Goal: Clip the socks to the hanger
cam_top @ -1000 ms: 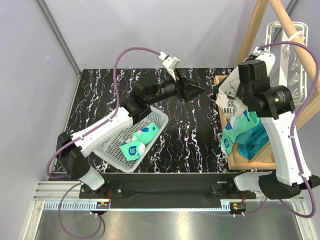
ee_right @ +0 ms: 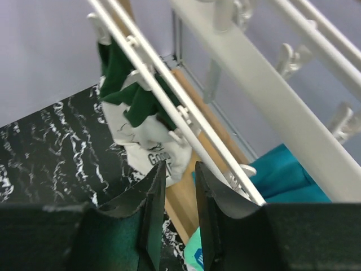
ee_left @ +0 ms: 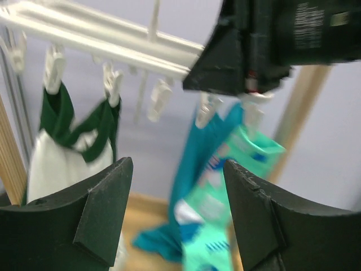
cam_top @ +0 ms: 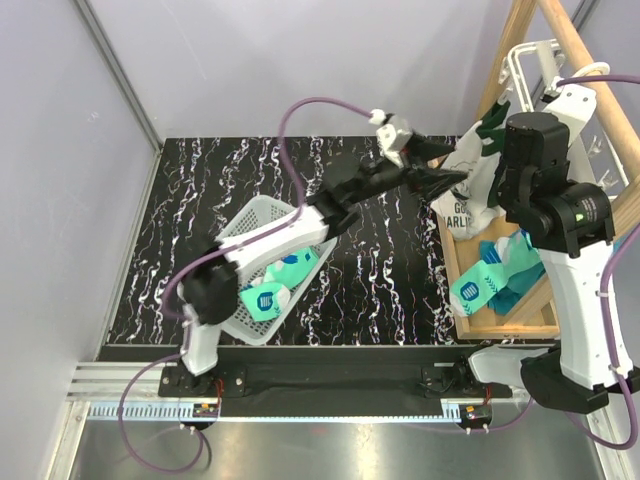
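The white hanger (ee_left: 101,44) runs across the left wrist view with clips along its bar. A white sock with dark green parts (ee_left: 84,141) hangs from two clips at left. Farther right, a dark teal sock (ee_left: 189,152) and a light turquoise sock (ee_left: 211,195) hang below the clips. My left gripper is open with nothing between its fingers, in front of the hanging socks. My right gripper stands beside the hanger bar, its fingers parted by a narrow gap and nothing held; in the left wrist view its dark fingers (ee_left: 217,68) overlap the bar.
A grey basket (cam_top: 232,322) on the black marbled mat holds turquoise socks (cam_top: 264,299). Wooden posts (cam_top: 590,70) and a wooden base (cam_top: 460,325) support the hanger. Bare mat (cam_top: 385,290) lies between basket and stand.
My left arm has swung right, from over the mat to beside the white sock. My right gripper has shifted slightly right. The hanger has turned, and the turquoise sock hangs farther right.
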